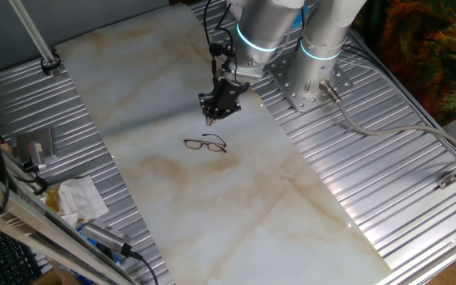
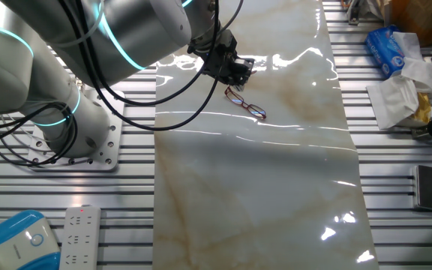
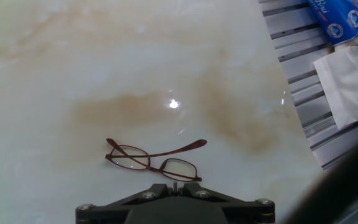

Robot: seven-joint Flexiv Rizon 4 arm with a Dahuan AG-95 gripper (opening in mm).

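Observation:
A pair of glasses (image 1: 205, 145) with a thin dark red frame lies on the marble-patterned sheet, one temple arm crossing over a lens in the wrist view. My gripper (image 1: 210, 122) hangs over the sheet, a short way to the arm's side of the glasses and apart from them. In the wrist view the gripper appears at the bottom edge, its fingertips together with nothing showing between them; the glasses (image 3: 180, 170) lie just beyond the tips. From the second exterior view, the glasses (image 2: 245, 106) rest close by the black gripper body, whose fingertips are hard to make out.
The marble-patterned sheet (image 1: 236, 214) is otherwise bare. Past its far edge from the arm lie a blue packet (image 2: 385, 51) and white tissue (image 2: 393, 103) on the slatted metal table. A power strip (image 2: 79, 238) sits near the arm's base. Black cables (image 2: 137, 101) loop beside the arm.

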